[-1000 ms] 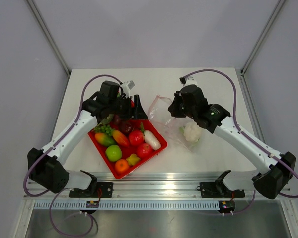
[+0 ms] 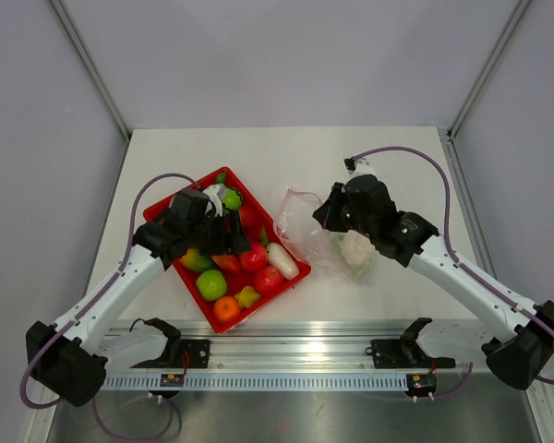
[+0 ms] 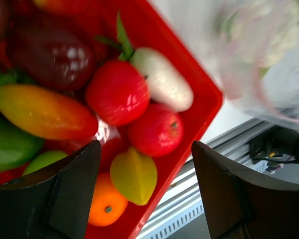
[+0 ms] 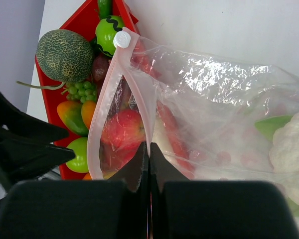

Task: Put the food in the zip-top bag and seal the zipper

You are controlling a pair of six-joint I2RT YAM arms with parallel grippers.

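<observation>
The red tray [image 2: 293,282] holds assorted produce: a white radish [image 3: 164,82], red fruits [image 3: 117,92], a yellow star fruit [image 3: 133,174], an orange, a green apple and more. My left gripper hangs open over it, nothing between its fingers. The clear zip bag [image 4: 214,94] with pink zipper lies right of the tray, a cauliflower [image 4: 294,154] inside. My right gripper is shut at the bag's mouth, the pink zipper edge running into its fingertips.
The white table is clear behind the tray and bag. A metal rail runs along the front edge, with walls at both sides.
My left gripper has moved left and toward the front over the tray, still open. My right gripper has shifted slightly right and forward, the bag edge moving with it.
</observation>
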